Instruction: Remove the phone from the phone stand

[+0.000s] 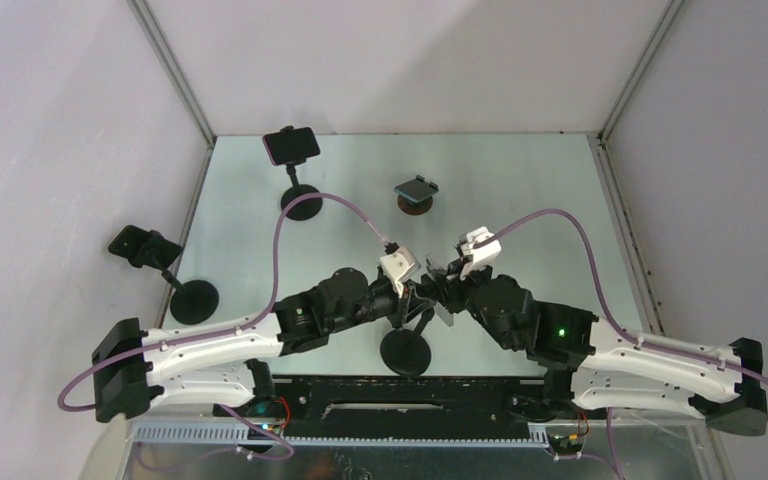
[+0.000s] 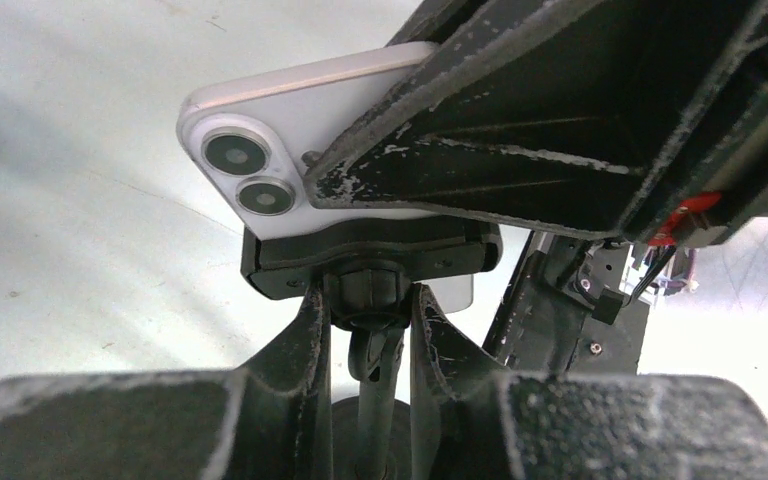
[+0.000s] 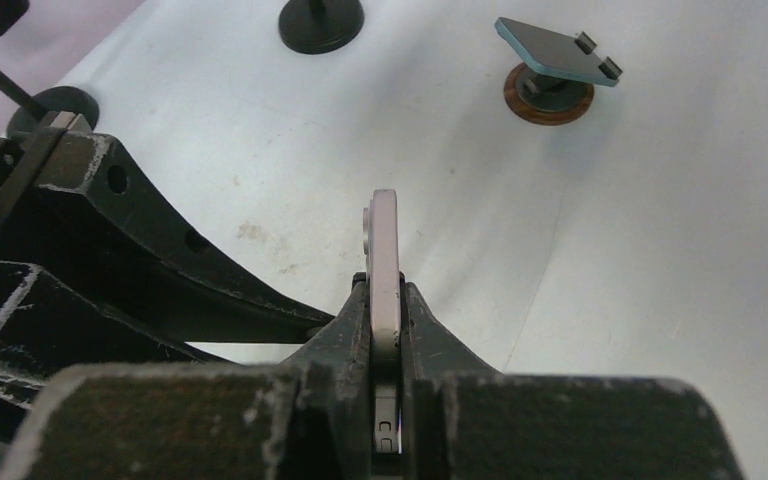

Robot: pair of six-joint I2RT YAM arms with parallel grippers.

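A white phone (image 2: 310, 105) with two camera lenses rests in the black holder (image 2: 380, 250) of a phone stand, whose round base (image 1: 405, 352) stands near the table's front edge. My right gripper is shut on the phone's edge, one finger on each face. The fingers of my left gripper flank the stand's joint just below the holder, partly apart; whether they press on it I cannot tell. From the top, both grippers largely hide the phone, and the left gripper (image 1: 412, 298) sits close to the right one (image 1: 438, 288).
Other phone stands are around: one at the back left (image 1: 302, 203), one at the left edge (image 1: 194, 302), and a small wooden-based one (image 1: 415, 205) at the back middle. Bare table lies at the right and back right.
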